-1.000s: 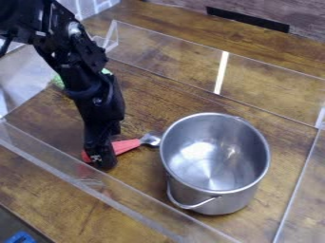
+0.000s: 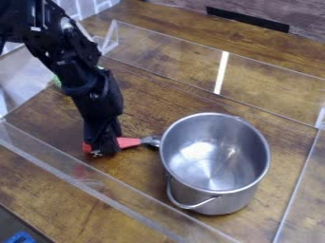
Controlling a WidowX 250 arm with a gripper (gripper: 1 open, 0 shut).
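Note:
My black gripper (image 2: 102, 140) is low over the wooden table at left centre, shut on the red handle of a utensil (image 2: 127, 142) with a metal head that lies near the table surface, pointing right toward the pot. A large steel pot (image 2: 215, 152) with a wire handle stands to the right of the utensil. The fingertips are dark and partly hide the red handle.
A clear plastic barrier (image 2: 51, 155) runs around the work area on the wooden table (image 2: 172, 76). A small green item behind my arm at the left is mostly hidden. The table's back middle is clear.
My gripper has risen slightly from where it was, and the red utensil's handle end has shifted a little up with it. The pot has not moved.

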